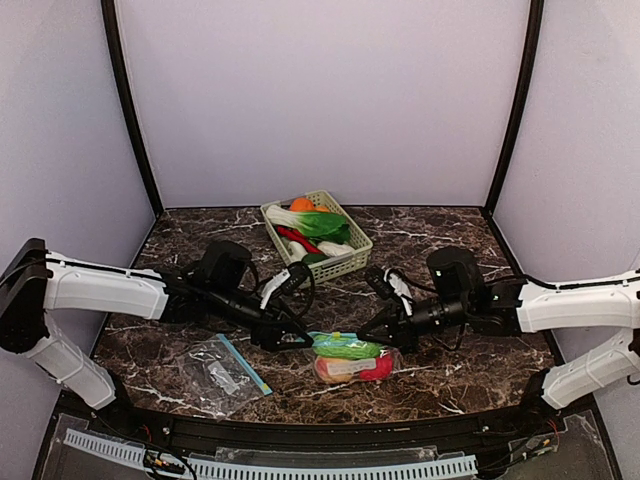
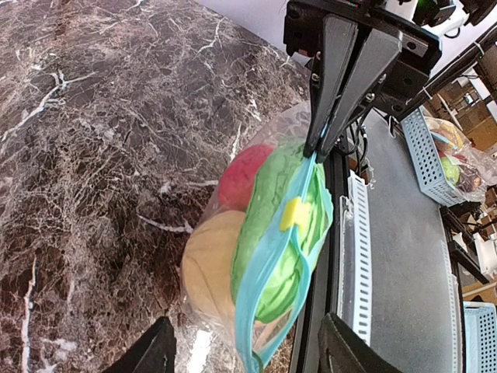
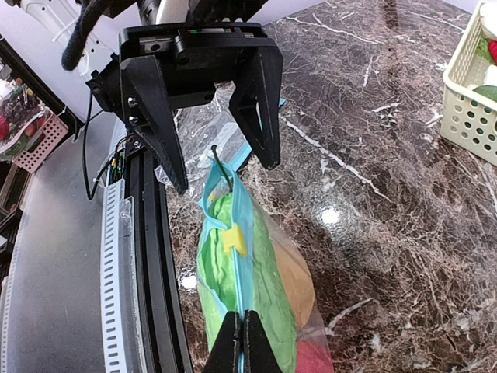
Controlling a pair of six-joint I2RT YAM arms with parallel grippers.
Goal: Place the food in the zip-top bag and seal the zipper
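A clear zip bag with a blue zip strip holds a green item, a tan round item and a red one. Its yellow slider sits partway along the strip. My right gripper is shut on one end of that strip. Around the other end my left gripper stands open, fingers apart on both sides. At that end the strip's two blue edges look parted, with a gap between them in the left wrist view.
Another clear bag, flat and with a blue strip, lies left of the filled one. A cream basket of vegetables stands behind the grippers. Bare marble table shows at the front right.
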